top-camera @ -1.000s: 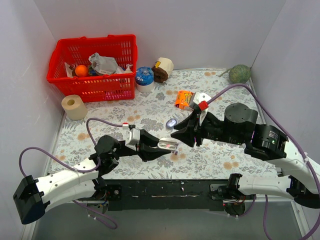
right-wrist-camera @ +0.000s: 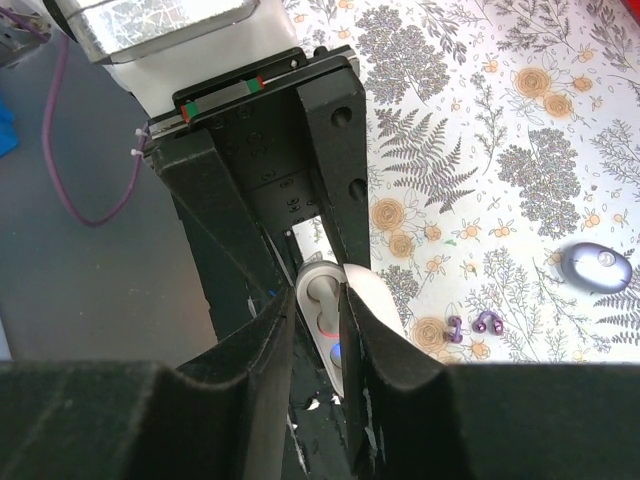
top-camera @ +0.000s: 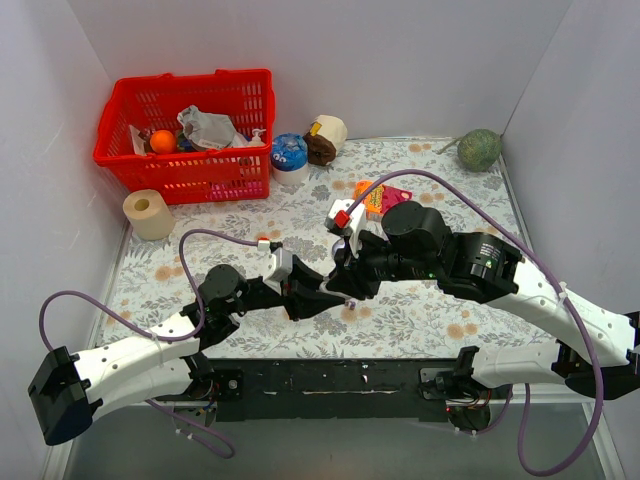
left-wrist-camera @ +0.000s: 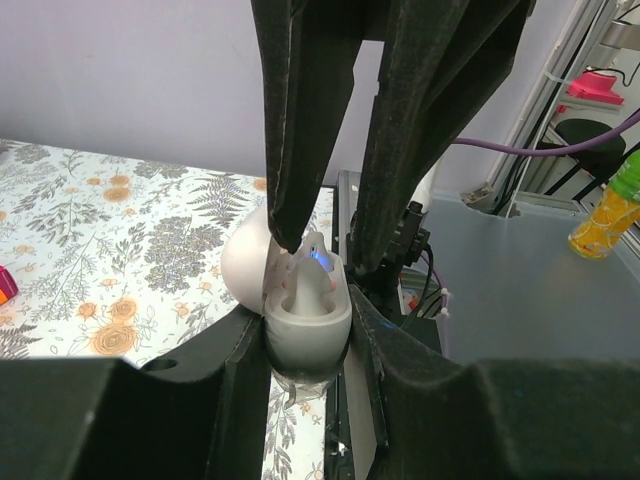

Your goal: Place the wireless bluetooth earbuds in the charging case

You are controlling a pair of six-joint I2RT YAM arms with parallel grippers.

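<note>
The white charging case [left-wrist-camera: 309, 345] stands open, with my left gripper shut on its sides. A pale earbud [left-wrist-camera: 311, 288] sits in the near slot of the case, its stem sticking up. My right gripper is part open, with one finger on each side of this earbud; whether the pads touch it is hard to tell. In the right wrist view a blue spot [right-wrist-camera: 336, 350] shows in the other end of the case [right-wrist-camera: 306, 292], partly behind a finger. From the top, both grippers meet and cover most of the case.
Two small purple pieces [right-wrist-camera: 488, 322] and a grey-purple oval object [right-wrist-camera: 597, 267] lie on the floral cloth. At the back stand a red basket [top-camera: 186, 180], a paper roll [top-camera: 149, 214] and an orange packet [top-camera: 370, 198]. Cloth in front is clear.
My right gripper has come left from a spot apart from the case and is now around the earbud at it. My left gripper has shifted slightly. Little else differs over the last second.
</note>
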